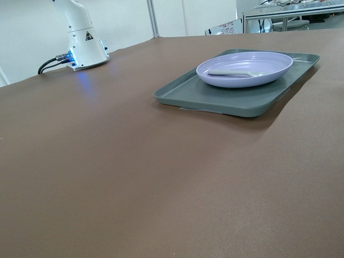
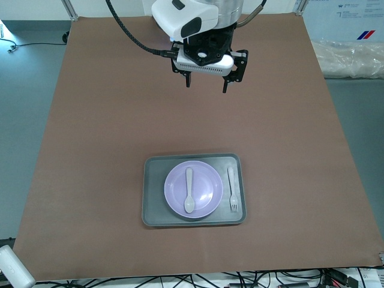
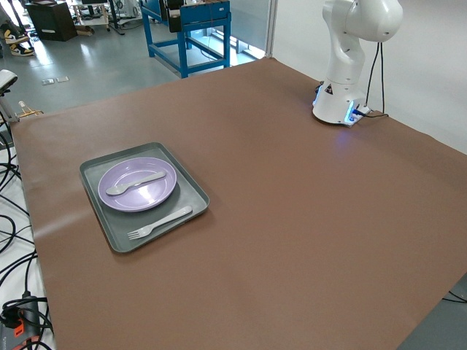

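Note:
My gripper (image 2: 206, 84) hangs at the back of the table in the left view, its two black fingers apart with nothing between them, well behind the tray. A grey tray (image 2: 152, 209) lies near the front, holding a lilac plate (image 2: 209, 186). A white spoon (image 2: 189, 203) rests on the plate, and a white fork (image 2: 233, 198) lies on the tray to the right of it. In the top view the plate (image 1: 244, 79) and tray (image 1: 183, 94) show from low down; the right view shows the fork (image 3: 160, 223) too.
The brown table (image 2: 96, 132) is otherwise bare, with wide free room around the tray. The white arm base (image 3: 339, 102) stands at the table's back edge. Cables run along the front edge beside the table.

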